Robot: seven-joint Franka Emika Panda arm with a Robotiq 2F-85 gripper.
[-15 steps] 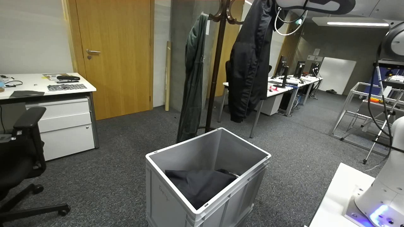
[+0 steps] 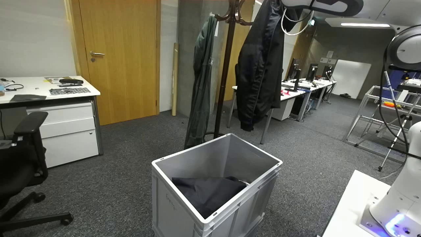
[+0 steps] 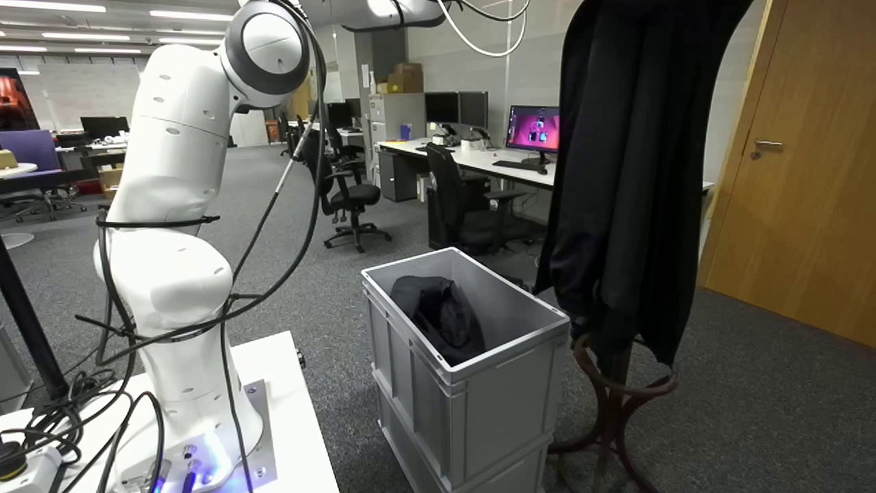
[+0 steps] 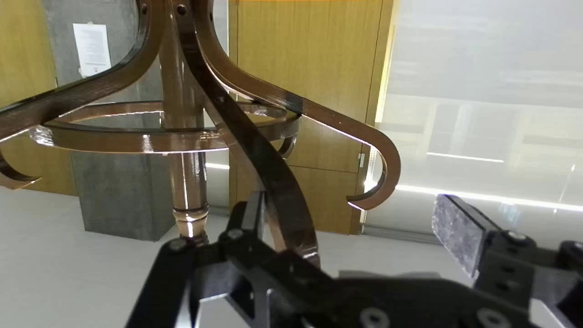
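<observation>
A dark jacket hangs by the brown coat stand, with a green garment on the stand's other side. In exterior view 2 black cloth hangs beside the grey crate. Dark cloth lies inside that crate. Close up in the wrist view, my gripper is open, its fingers far apart. One curved stand arm comes down near the left finger, and a bare hook curls beyond the gap. No jacket shows there; both exterior views cut off the gripper.
The crate stands on another grey crate between the robot's white table and the coat stand. A desk and office chair are at the left. Cables hang along the arm. Open carpet surrounds the crate.
In exterior view 1 the upper arm and its looped cable have shifted slightly left. The hanging dark jacket's lower end sits a little lower. The crate and its cloth look unchanged.
</observation>
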